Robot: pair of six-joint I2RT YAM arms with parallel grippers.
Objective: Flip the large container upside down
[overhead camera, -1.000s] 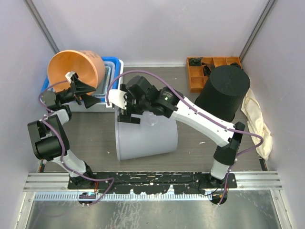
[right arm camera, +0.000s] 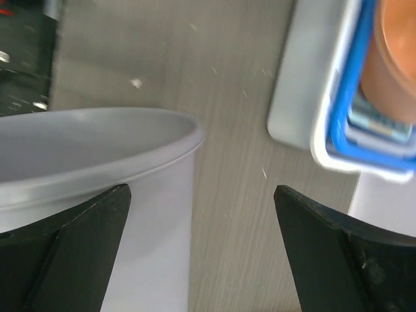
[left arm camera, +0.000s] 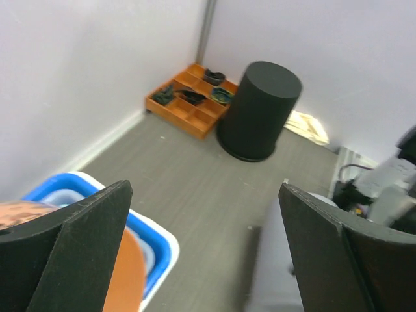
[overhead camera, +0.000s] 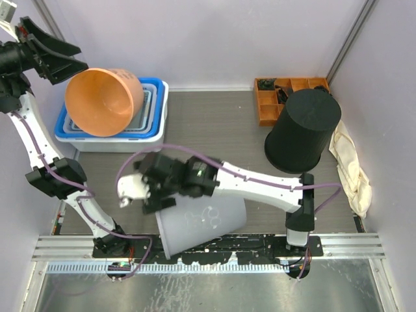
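A large grey container lies on its side, its open rim facing left in the top view. My right gripper, blurred there, is above its rim end. In the right wrist view the container fills the lower left behind one finger; the fingers stand apart with no grip on it. At the upper left, my left gripper is open and empty beside an orange container. The left wrist view shows part of the orange container and of the grey one.
The orange container rests tilted on a white and blue bin. A black container stands upside down at the right, near an orange compartment tray and a cream cloth. Bare floor lies between.
The left gripper has moved up and left past the orange container. The right arm has swung towards the front, and the grey container has shifted and turned slightly, its rim end now nearer the front edge.
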